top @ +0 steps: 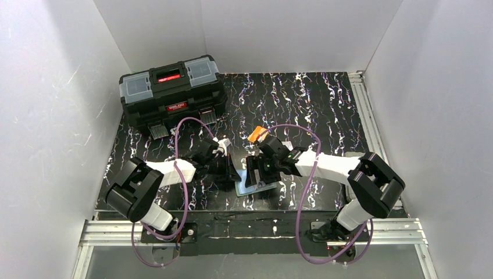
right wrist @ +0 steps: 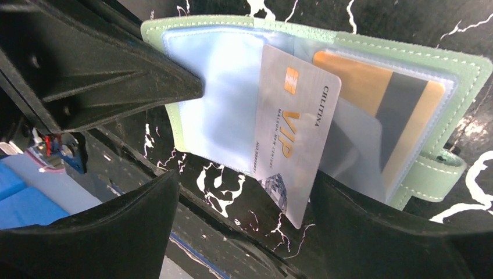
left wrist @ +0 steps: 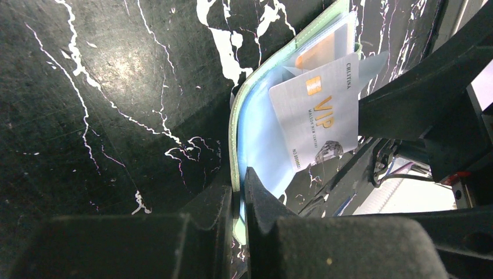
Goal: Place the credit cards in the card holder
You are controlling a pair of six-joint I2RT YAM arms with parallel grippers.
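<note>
The card holder, pale green with light-blue inside [right wrist: 215,64], lies unfolded near the table's front. My left gripper is shut on its edge. The silver VIP card [right wrist: 293,125] rests askew across the holder's fold and clear sleeve, not seated in a pocket; one corner overhangs the front edge. In the right wrist view, my right gripper stands open around the card, which leans near its right-hand finger [right wrist: 372,232]. A tan and grey card [right wrist: 369,84] sits in the holder's sleeve. Behind the holder lies an orange card [top: 256,134].
A black toolbox [top: 174,96] stands at the back left. The right arm partly covers a small white item [top: 287,145]. The back right of the dark marbled table [top: 325,110] is clear. Both grippers are close together over the holder.
</note>
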